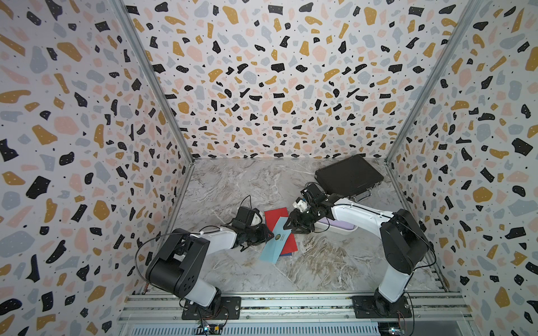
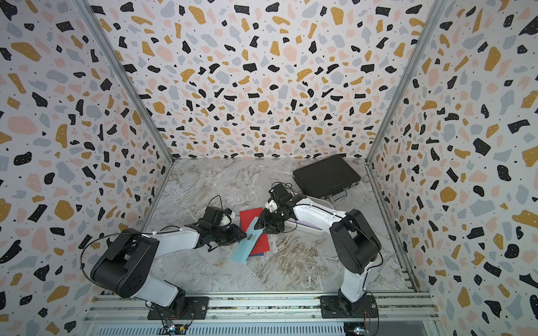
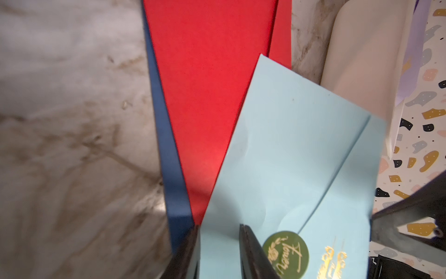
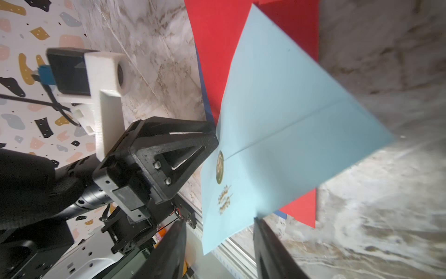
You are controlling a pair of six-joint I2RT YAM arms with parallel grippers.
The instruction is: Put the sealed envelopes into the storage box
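A light blue envelope (image 1: pixel 274 245) with a dark round seal lies slanted across a red envelope (image 1: pixel 274 214), above the stack. A dark blue envelope (image 3: pixel 174 200) shows under the red one. My left gripper is shut on the light blue envelope's left edge. Over the envelope's right side, my right gripper stands open, its fingers (image 4: pixel 176 253) apart. The white storage box (image 3: pixel 367 51), with something purple (image 1: pixel 341 223) inside, sits to the right, partly hidden by the right arm.
A large black flat case (image 1: pixel 350 175) lies at the back right, behind the box. Clear marble table (image 1: pixel 229 179) stretches across the back left and the front right.
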